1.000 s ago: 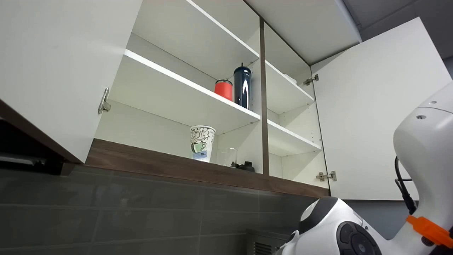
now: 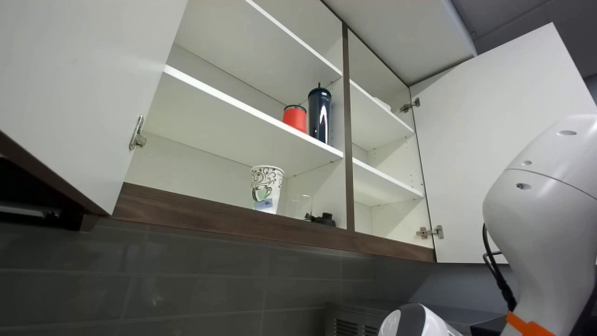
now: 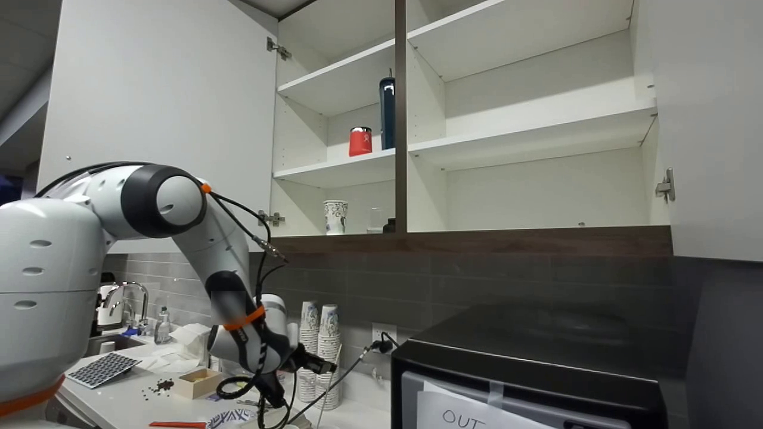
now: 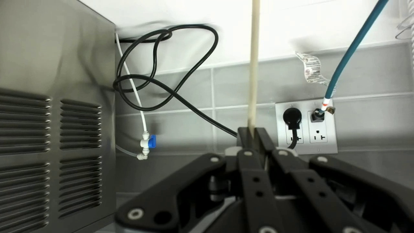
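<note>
A thin cream-coloured stick (image 4: pixel 254 58) stands out from between the fingertips of my gripper in the wrist view, and the fingers are shut on it. It runs up past the top edge of that view, so its far end is out of sight there. In exterior view 2 my gripper (image 3: pixel 333 367) is low over the counter, beside the stacked paper cups (image 3: pixel 308 336). The stick (image 3: pixel 329 389) shows there as a slim, slanting line. Exterior view 1 shows only parts of the arm (image 2: pixel 537 207); the gripper is outside it.
Open cabinets above hold a patterned paper cup (image 2: pixel 266 185), a red tumbler (image 2: pixel 295 117) and a dark blue bottle (image 2: pixel 320 115). A black-topped appliance (image 3: pixel 529 357) stands right of the gripper. Cables and a wall outlet (image 4: pixel 306 126) lie behind it.
In exterior view 1 the wrist part of the arm has dropped, mostly below the frame, while the upper arm has shifted left. The cabinet items have not moved.
</note>
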